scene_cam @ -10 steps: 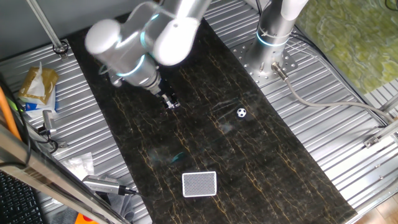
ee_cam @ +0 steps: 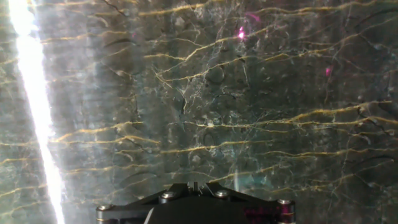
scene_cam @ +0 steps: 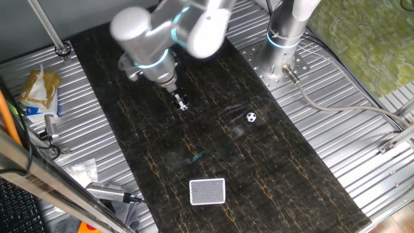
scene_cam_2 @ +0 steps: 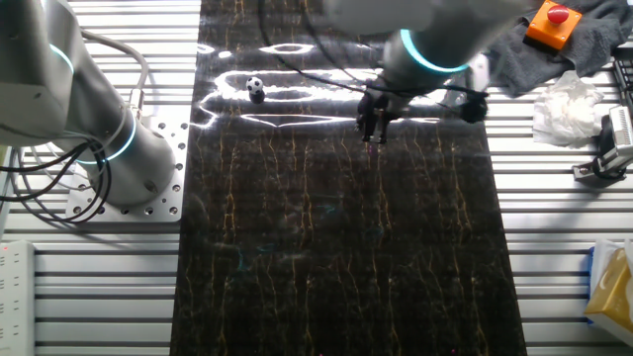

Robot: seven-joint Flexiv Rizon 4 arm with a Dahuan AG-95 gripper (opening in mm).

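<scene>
My gripper (scene_cam: 182,105) hangs above the dark marbled mat (scene_cam: 259,175), towards its upper left in the first exterior view. At the bottom edge of the wrist view, its fingers (ee_cam: 179,188) come close together and look shut; no object shows between them. A small black-and-white ball (scene_cam: 251,117) rests on the mat, to the right of the gripper and well apart from it. The second exterior view has this ball (scene_cam_2: 255,85) left of the gripper (scene_cam_2: 375,136). A white rectangular basket (scene_cam: 207,191) with a mesh pattern stands on the mat's lower part. Neither ball nor basket appears in the wrist view.
The arm's base (scene_cam: 278,58) is bolted beside the mat. Along the opposite side lie a tissue pack (scene_cam: 40,87), a grey device (scene_cam: 107,191) and a metal frame post (scene_cam: 58,178). Bare mat stretches between gripper, ball and basket.
The arm's upper links have swung right in the first exterior view, and the gripper has shifted slightly right with its tilt changed. Ball and basket have stayed put.
</scene>
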